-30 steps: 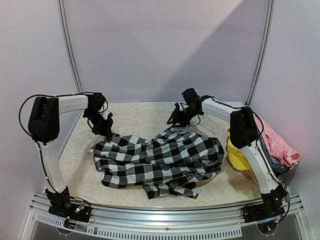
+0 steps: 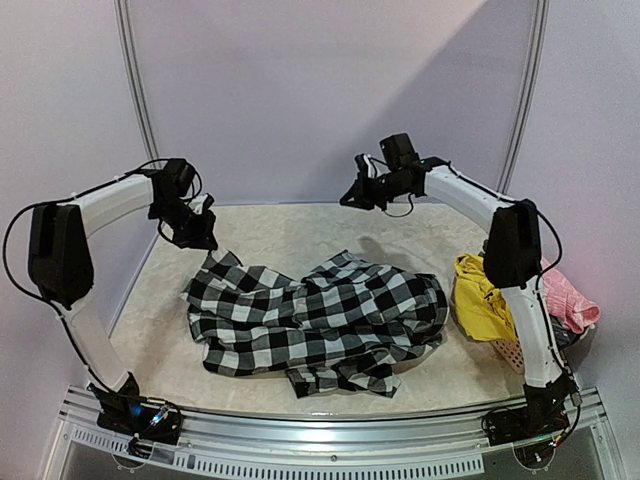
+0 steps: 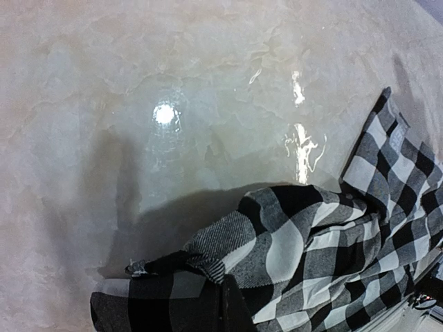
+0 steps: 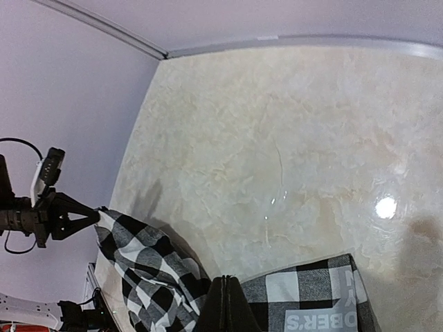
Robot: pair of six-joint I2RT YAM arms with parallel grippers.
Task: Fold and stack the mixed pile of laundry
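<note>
A black-and-white checked shirt lies rumpled across the middle of the table. At its far left, my left gripper is shut on a corner of the shirt and holds it raised; the left wrist view shows the cloth bunched at the fingers. My right gripper hangs in the air beyond the shirt's far edge. Its fingers are together with nothing between them, and the shirt's other far corner lies on the table below, apart from them.
At the right, a basket holds a yellow garment and a pink knit, partly behind my right arm. Bare table stretches beyond the shirt up to the back wall.
Both arms have risen and moved back. The shirt's left corner has come up with my left gripper. At the shirt's other far corner, the fingers of my right gripper closed without catching any cloth. My right gripper has moved away while its corner stayed lying.
</note>
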